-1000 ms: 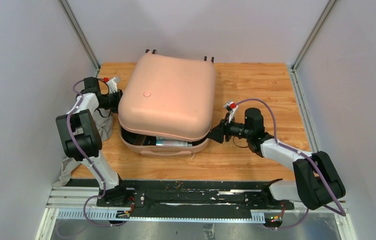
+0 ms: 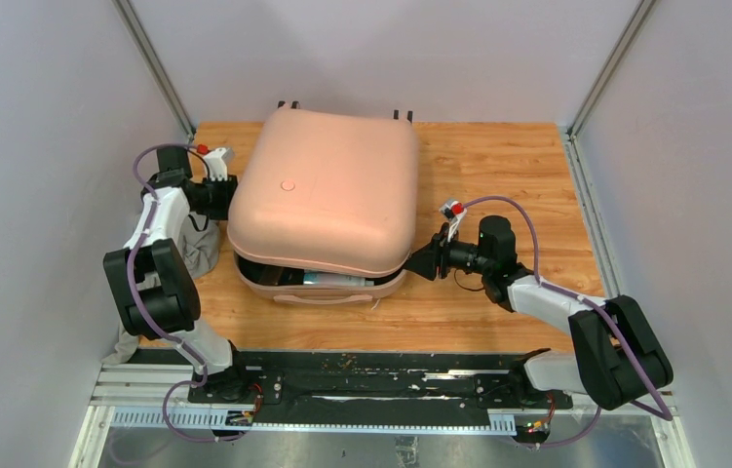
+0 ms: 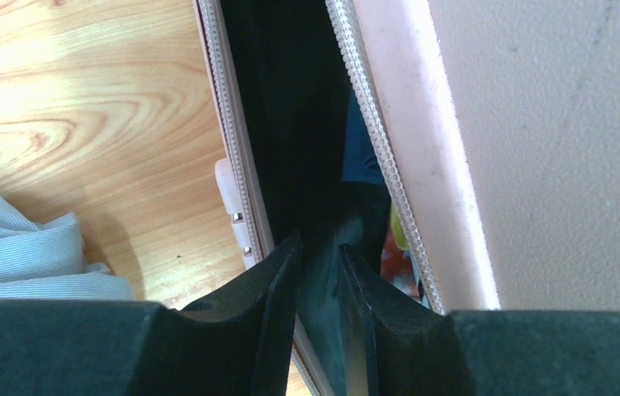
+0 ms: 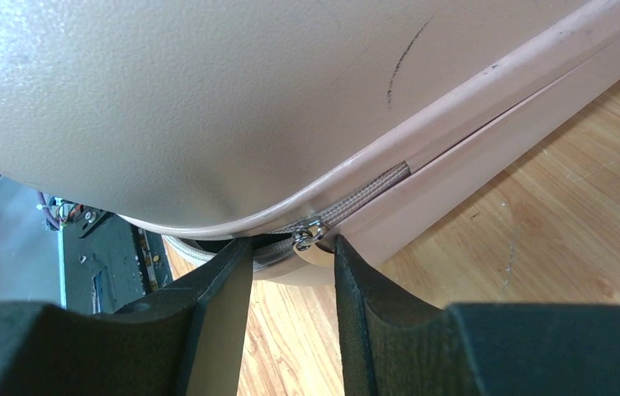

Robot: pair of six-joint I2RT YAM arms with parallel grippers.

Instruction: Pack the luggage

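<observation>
A pink suitcase (image 2: pixel 323 185) fills the middle of the table, its lid lowered over the base, with a gap at the front showing packed items. My left gripper (image 2: pixel 227 200) is at its left side; in the left wrist view its fingers (image 3: pixel 265 305) reach beside the open zipper edge (image 3: pixel 228 107), with dark lining and cloth inside. Whether they hold anything is unclear. My right gripper (image 2: pixel 420 261) is at the front-right corner; in the right wrist view its fingers stand apart around the zipper pull (image 4: pixel 310 247), partly open. Whether they touch it is unclear.
Grey cloth (image 2: pixel 201 249) lies on the wooden table (image 2: pixel 498 166) left of the suitcase, under the left arm. The table's back right is clear. Walls enclose the sides and back.
My left gripper has shifted slightly toward the front-left, and the suitcase's lid has moved a little. The right arm has barely moved.
</observation>
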